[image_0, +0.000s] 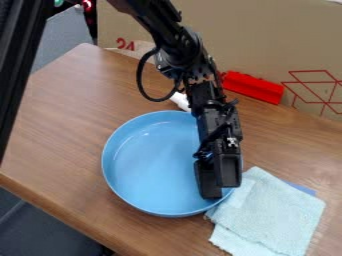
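Note:
A shallow blue plate (144, 165) lies on the wooden table. My gripper (218, 176) reaches down over the plate's right side, its black body hiding part of that rim; whether its fingers are open or shut is not clear. Folded pale blue cloths (267, 219) lie at the lower right, beside the plate. A small white item (178, 100) is partly hidden behind my arm.
A red object (251, 86) lies at the back, against a cardboard panel (287, 45) with red markings. The left part of the table (67, 110) is clear, with its edge and a dark floor beyond.

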